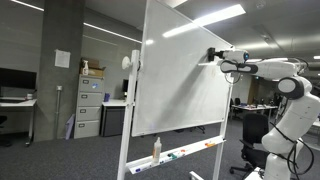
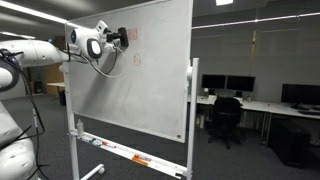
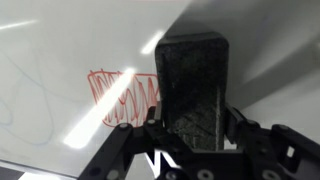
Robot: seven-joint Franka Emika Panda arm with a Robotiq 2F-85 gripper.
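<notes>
My gripper is shut on a black whiteboard eraser (image 3: 193, 80), which reaches forward from between the fingers in the wrist view. In exterior view 2 the dark eraser (image 2: 123, 38) is at the board's upper part; whether it touches the surface is hard to tell. Red scribbled strokes (image 3: 125, 97) mark the whiteboard (image 3: 50, 60) just left of the eraser. Two small faint red marks (image 2: 137, 59) show on the board below and right of the eraser in exterior view 2.
Along the board's lower edge runs a tray (image 2: 130, 152) with markers and a spray bottle (image 1: 156, 150). The board stands on a white frame (image 2: 190, 110). An office chair (image 1: 255, 140) is near the arm's base; desks stand behind.
</notes>
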